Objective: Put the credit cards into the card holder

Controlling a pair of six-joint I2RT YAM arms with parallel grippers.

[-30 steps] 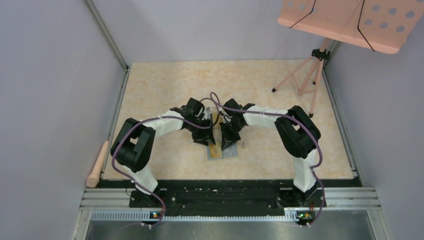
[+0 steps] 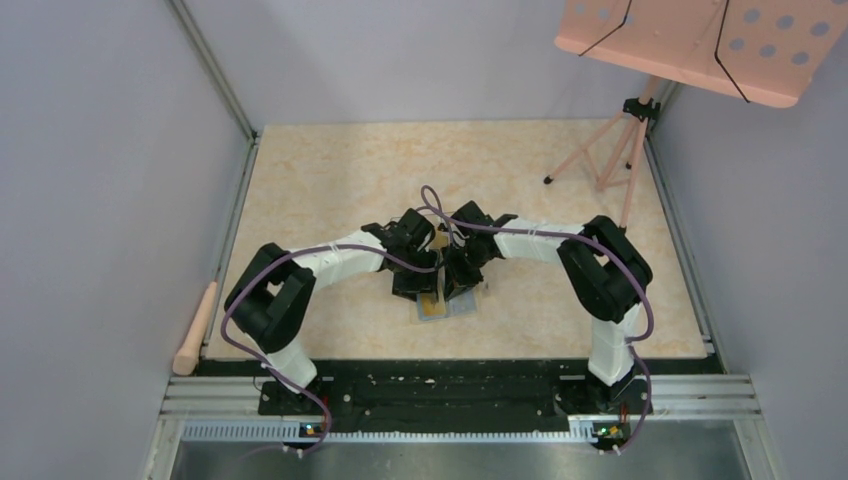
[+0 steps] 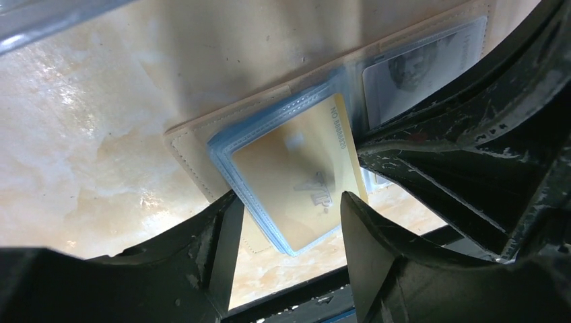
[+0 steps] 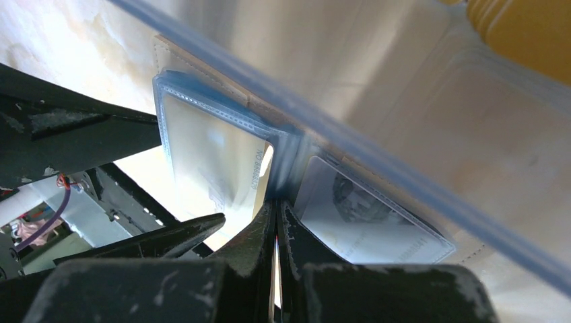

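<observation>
The card holder (image 3: 279, 104) lies open and flat, with blue-edged clear pockets. A gold card (image 3: 289, 175) sits in one pocket, its edge near the fold sticking out slightly in the left wrist view. The other pocket carries a grey photo card (image 4: 370, 215). My left gripper is open over the gold card, its fingertips apart on either side of the card's lower part. At the fold, beside the gold card's outer edge, my right gripper is shut; nothing clearly shows between its fingers. Whether its tips touch the card cannot be told.
The clear edge of a container (image 4: 404, 171) crosses close to both wrist cameras, with a yellow item (image 4: 532, 40) beyond it. Both arms crowd together over the holder. A pink tripod (image 2: 630, 150) stands back right. A wooden stick lies along the table's left edge.
My left gripper has moved rightward and toward the table's front, now over the gold card and close to the right gripper. The right arm has shifted slightly right.
</observation>
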